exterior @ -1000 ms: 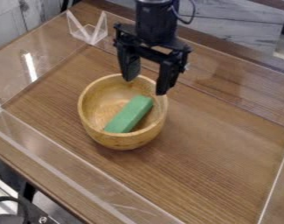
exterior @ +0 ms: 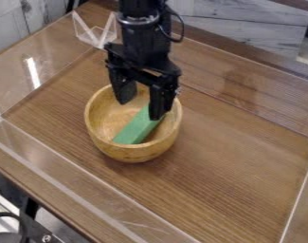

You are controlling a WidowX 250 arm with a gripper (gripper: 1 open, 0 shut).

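Observation:
A tan round bowl (exterior: 108, 140) sits on the wooden table, with a green oblong object (exterior: 135, 130) lying inside it. My black gripper (exterior: 141, 93) hangs over the back part of the bowl, its fingers open and spread either side above the green object. Whether the fingertips touch the object or the bowl is hard to tell.
The wooden table (exterior: 232, 180) is clear to the right and in front. A clear plastic item (exterior: 96, 28) stands at the back left. A pale wall runs behind, and a dark cable lies at the lower left corner.
My gripper has moved left and down, from above the bowl's back right to over the bowl. The bowl and green object have stayed in place.

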